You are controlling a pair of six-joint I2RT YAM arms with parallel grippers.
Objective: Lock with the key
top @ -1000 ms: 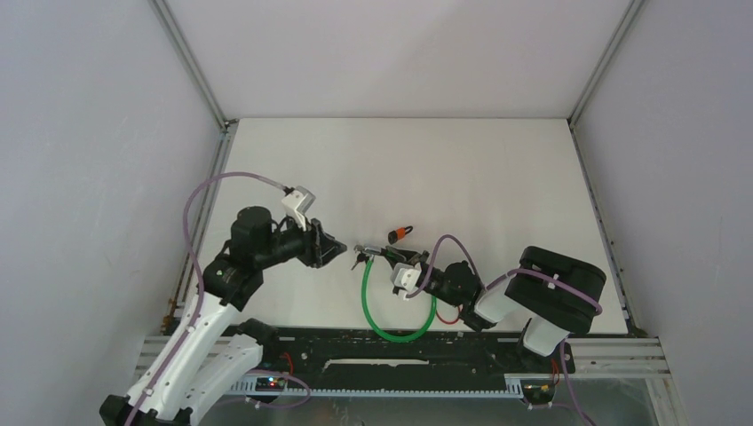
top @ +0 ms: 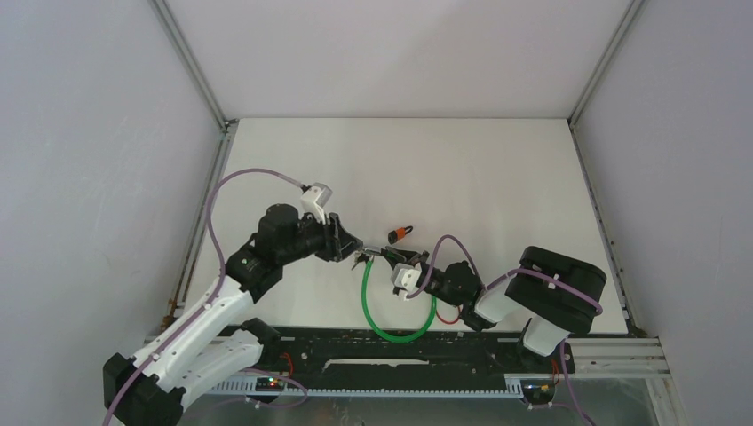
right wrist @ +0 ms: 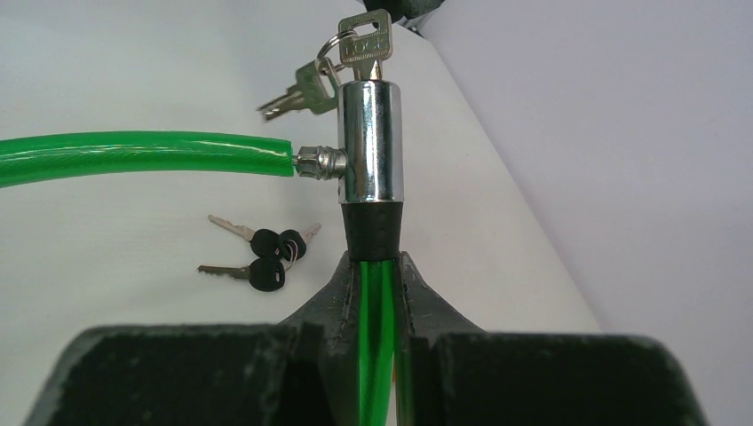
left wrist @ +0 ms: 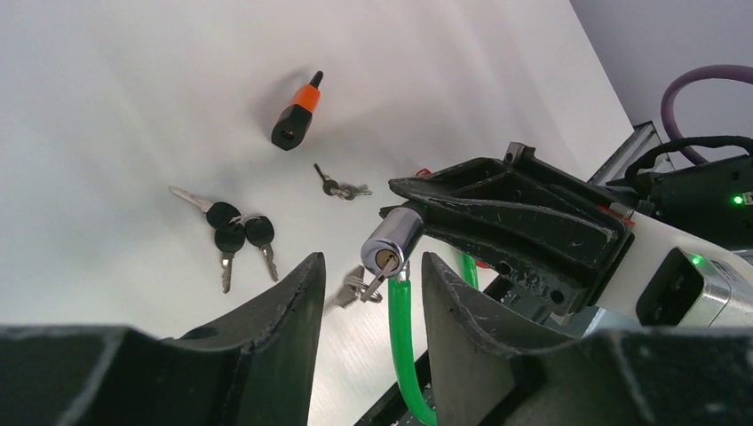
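Note:
A chrome lock cylinder [right wrist: 369, 142] with a green cable [right wrist: 142, 156] joined to its side is held up by my right gripper, which is shut on the cable end just below the black collar. One silver key [right wrist: 366, 44] stands in the keyhole, and a second key [right wrist: 306, 93] hangs from its ring. In the left wrist view the inserted key [left wrist: 380, 279] points towards my left gripper. That gripper is open, its fingers on either side of the key's line, touching nothing that I can see.
Black-headed keys [left wrist: 229, 235] lie on the white table, with smaller keys [left wrist: 342, 186] nearby. An orange and black padlock [top: 400, 234] lies just behind the grippers. The cable loops over the table's front edge. Most of the table's back is clear.
My left gripper has moved right, up to the key end of the lock. The right arm and the lock have stayed in place.

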